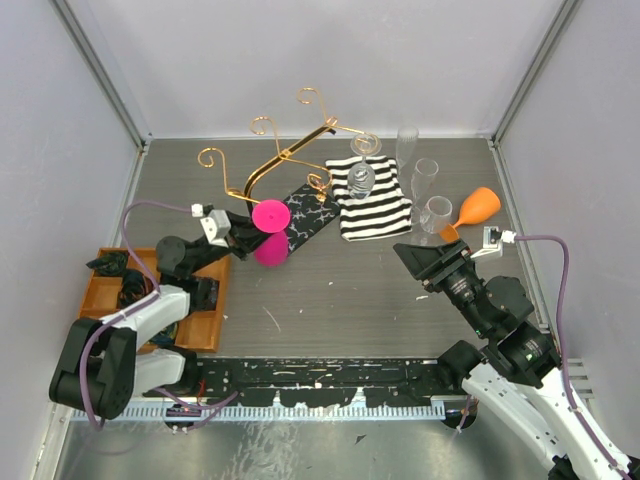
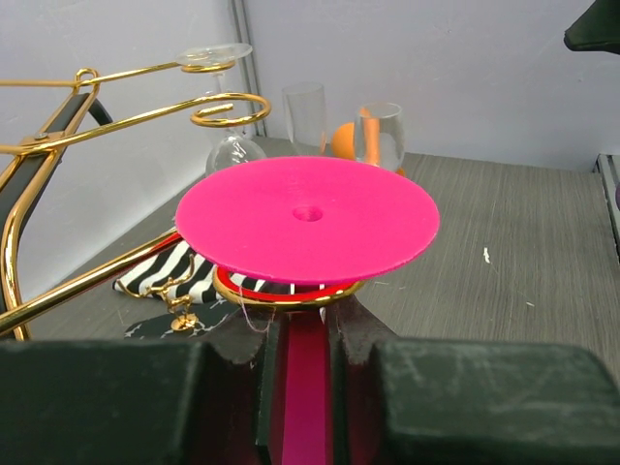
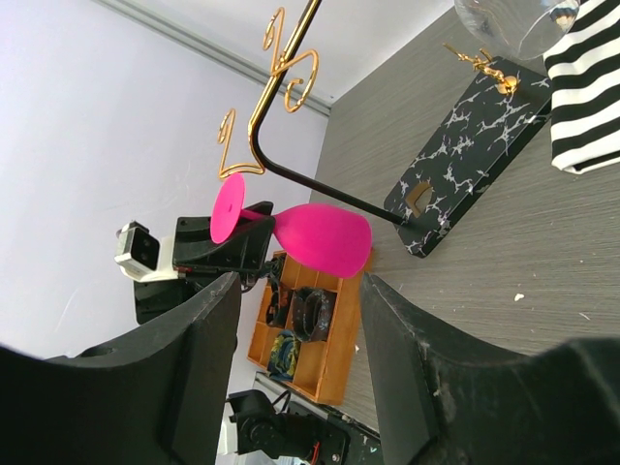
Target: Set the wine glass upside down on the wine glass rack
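The pink wine glass (image 1: 270, 215) hangs upside down at the near arm of the gold rack (image 1: 287, 155). In the left wrist view its round base (image 2: 308, 218) lies over the gold loop (image 2: 291, 298), with the stem passing down through it. My left gripper is shut on that stem, just below the loop. The right wrist view shows the bowl (image 3: 325, 237) pointing downward and slightly slanted, clear of the table. My right gripper stands open and empty, well away to the right.
A clear glass (image 1: 361, 180) hangs from another rack arm above the striped cloth (image 1: 377, 215). Clear glasses (image 1: 424, 178) and an orange glass (image 1: 479, 206) stand or lie at the back right. A wooden tray (image 1: 208, 325) sits at left; the table's middle is free.
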